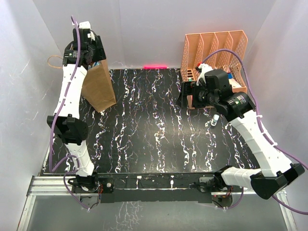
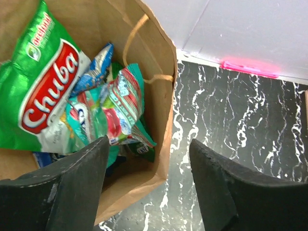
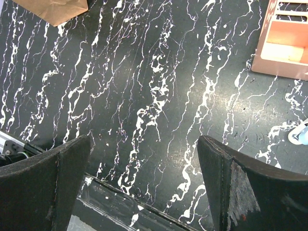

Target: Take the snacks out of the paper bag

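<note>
At the back left stands an upright brown paper bag (image 1: 98, 89). In the left wrist view it holds a large green Chuba snack bag (image 2: 45, 82), a smaller teal-and-red packet (image 2: 120, 103) and blue packets (image 2: 94, 70). My left gripper is over the bag's mouth, its fingers apart with nothing visible between them, near the bag's right rim. My right gripper hangs open in front of the organizer on the right, empty, above the table.
An orange slotted organizer (image 1: 211, 45) stands at the back right, with a small white bottle (image 1: 214, 120) in front of it. A pink bar (image 1: 155, 66) lies along the back wall. The middle of the marble table (image 1: 149, 134) is clear.
</note>
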